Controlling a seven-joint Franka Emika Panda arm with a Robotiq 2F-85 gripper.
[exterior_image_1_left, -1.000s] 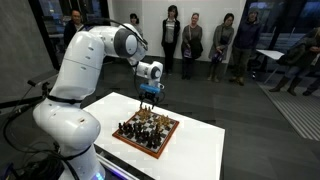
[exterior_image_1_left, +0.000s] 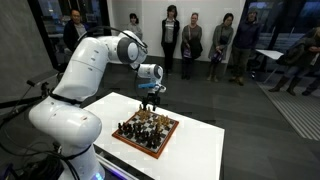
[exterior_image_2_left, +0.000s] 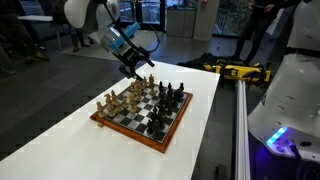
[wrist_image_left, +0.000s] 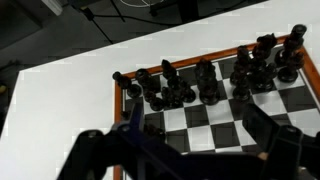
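Observation:
A chessboard (exterior_image_2_left: 142, 126) with a brown border lies on the white table. Dark chess pieces (exterior_image_1_left: 141, 132) crowd one side in exterior view 1, and light wooden pieces (exterior_image_2_left: 113, 104) stand along the other side. Over the far edge of the board, in exterior view 1, hangs my gripper (exterior_image_1_left: 151, 104), pointing down. Its fingers are spread, and the wrist view shows no piece held between them. In that view, the dark pieces (wrist_image_left: 208, 83) stand beyond the fingertips, several of them bunched at the left. The gripper's fingers hide the near part of the board.
White table (exterior_image_1_left: 195, 150) surface is bare to the right of the board in exterior view 1. People (exterior_image_1_left: 170, 35) stand in front of the glass at the back. A yellow-and-black object (exterior_image_2_left: 235, 70) lies beyond the table in exterior view 2.
The wrist and gripper body have turned a little, showing less of their blue parts. The gripper stays over the board's far edge, and the pieces look unmoved.

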